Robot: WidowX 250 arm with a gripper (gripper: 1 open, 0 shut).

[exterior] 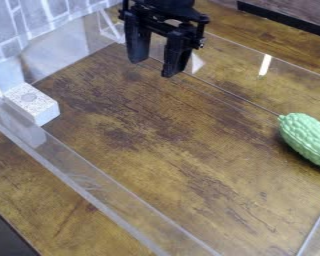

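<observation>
My black gripper (157, 50) hangs at the top centre of the camera view, its two fingers parted with nothing visible between them, above the back of the wooden surface. A green bumpy gourd-like object (307, 140) lies at the right edge. A white patterned block (31, 104) sits at the left, by the clear wall. A small pale shape behind the gripper is partly hidden.
Clear plastic walls (96, 192) border the wooden work area (176, 160), whose middle is free. A white brick-patterned backdrop (36, 30) stands at the back left.
</observation>
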